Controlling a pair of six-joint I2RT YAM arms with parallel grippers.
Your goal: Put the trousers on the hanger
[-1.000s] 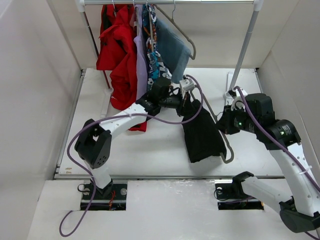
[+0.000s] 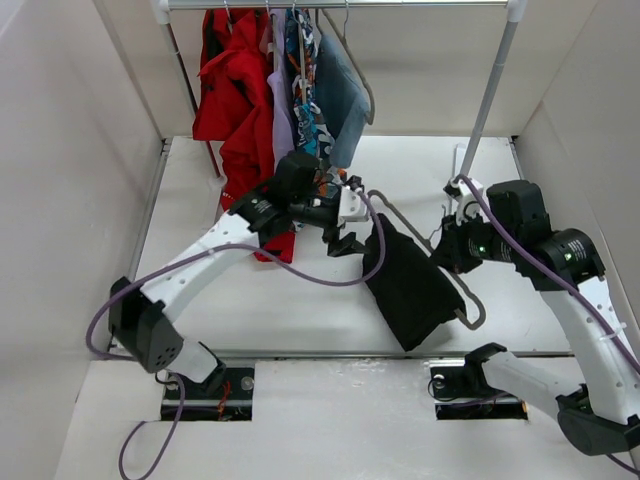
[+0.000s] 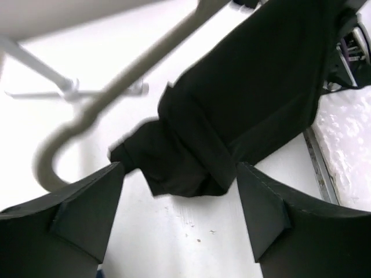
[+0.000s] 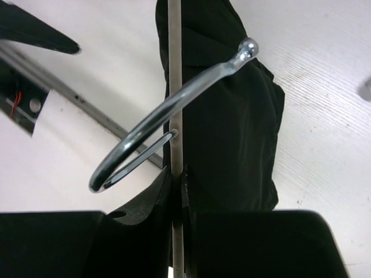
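The black trousers (image 2: 410, 295) hang draped over the grey-brown hanger (image 2: 468, 298), in front of the rail. My right gripper is shut on the hanger near its metal hook (image 4: 151, 124), and the trousers hang behind the bar in that view. My left gripper (image 2: 350, 240) is apart from the cloth, just left of it. In the left wrist view its fingers (image 3: 87, 217) stand wide apart with nothing between them. The trousers (image 3: 191, 133) lie beyond those fingertips, and the curved hanger end (image 3: 52, 156) shows at the left.
A clothes rail (image 2: 420, 3) runs across the back, carrying a red jacket (image 2: 240, 100), other garments, and blue jeans (image 2: 340, 95) on a hanger (image 2: 360, 75). The white floor (image 2: 270, 310) at front left is clear. Purple cables (image 2: 250, 247) loop along both arms.
My left gripper has let go of the trousers' upper end and drawn back left and toward the front. The trousers and hanger swing slightly, their lower end shifting right and forward. My right gripper barely moves.
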